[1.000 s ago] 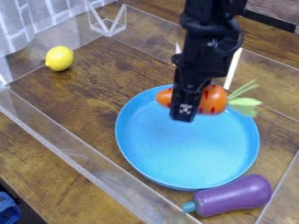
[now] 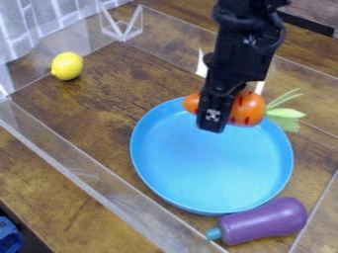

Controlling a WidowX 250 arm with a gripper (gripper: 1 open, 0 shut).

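My black gripper [image 2: 220, 107] hangs over the back part of a blue plate [image 2: 209, 173], shut on an orange toy carrot [image 2: 246, 111] with pale green leaves [image 2: 283, 114] sticking out to the right. The carrot's tip shows at the left of the fingers. The gripper hides part of the carrot, and whether the carrot touches the plate I cannot tell.
A yellow lemon [image 2: 67, 65] lies at the back left on the wooden surface [image 2: 99, 109]. A purple eggplant [image 2: 260, 221] lies at the front right beside the plate. Clear plastic edges run along the left and front.
The gripper and carrot have shifted slightly over the last second, with the carrot a little higher now. The other objects have not moved.
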